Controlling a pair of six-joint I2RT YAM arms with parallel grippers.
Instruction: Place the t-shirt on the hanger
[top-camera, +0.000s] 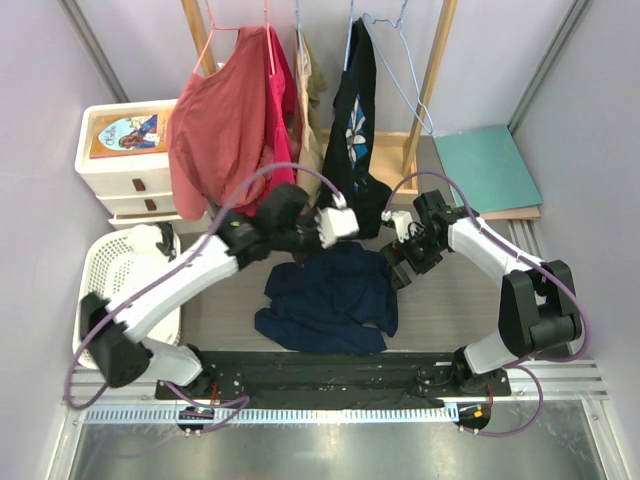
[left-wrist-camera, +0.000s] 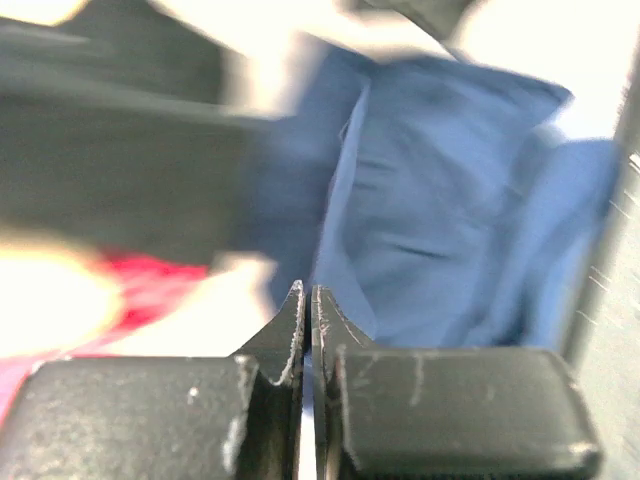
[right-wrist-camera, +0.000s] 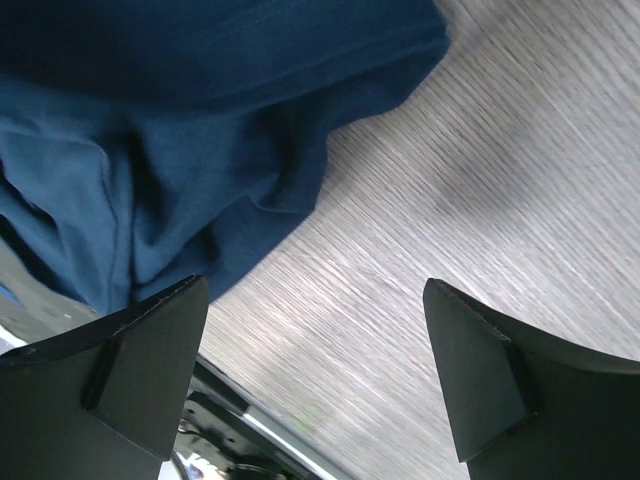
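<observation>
A navy t-shirt (top-camera: 325, 305) lies rumpled on the floor below the hanging clothes, also filling the upper left of the right wrist view (right-wrist-camera: 200, 190). My left gripper is raised over the shirt, blurred in the top view, its fingers shut on a pinch of the navy cloth. My right gripper hangs low by the shirt's right side, open, with bare floor and cloth beneath. Light blue empty hangers (top-camera: 410, 75) hang at the rack's right.
Red, pink, beige and black garments (top-camera: 225, 120) hang from the rack. A white drawer unit (top-camera: 130, 180) and white basket (top-camera: 95, 280) stand left. Teal boards (top-camera: 490, 170) lie back right.
</observation>
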